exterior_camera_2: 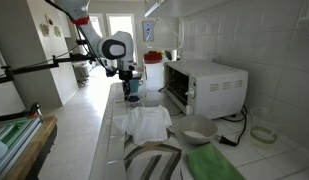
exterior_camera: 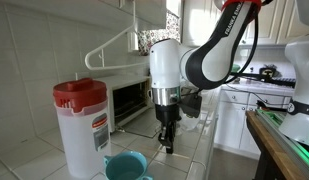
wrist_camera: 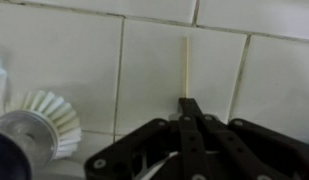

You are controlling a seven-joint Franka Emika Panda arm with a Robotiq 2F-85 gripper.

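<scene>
In the wrist view a thin, pale stick point(wrist_camera: 187, 65) lies across white tile, one end reaching the tips of my gripper. The fingers are together. Whether the stick is pinched between the fingers or rests on the tile below them cannot be told. Exterior view 1 has the gripper point(exterior_camera: 167, 147) pointing down, low over the counter, right of a teal mug point(exterior_camera: 126, 166). The stick cannot be made out there.
A brush with white bristles point(wrist_camera: 67, 122) is left of the gripper. A red-lidded pitcher point(exterior_camera: 82, 125) stands by the wall. Exterior view 2 shows a toaster oven point(exterior_camera_2: 206, 82), white towel point(exterior_camera_2: 144, 122), bowl point(exterior_camera_2: 195, 129) and green cloth point(exterior_camera_2: 211, 164).
</scene>
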